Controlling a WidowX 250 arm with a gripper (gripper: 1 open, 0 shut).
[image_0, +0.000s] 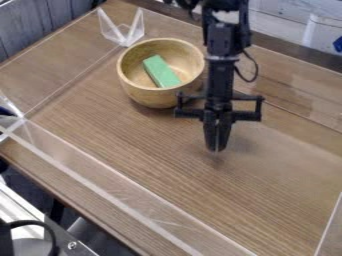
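Note:
My black gripper (217, 140) hangs over the bare middle of the wooden table (160, 190), its fingers together and pointing down, with nothing showing between them. To the upper left of it sits a round light bowl (138, 83), beside the arm, with a green block (162, 70) inside it.
A white wire or plastic holder (123, 30) stands at the back left. Dark cables and hardware (27, 240) lie at the lower left corner, off the table's edge. The front and right of the table are clear.

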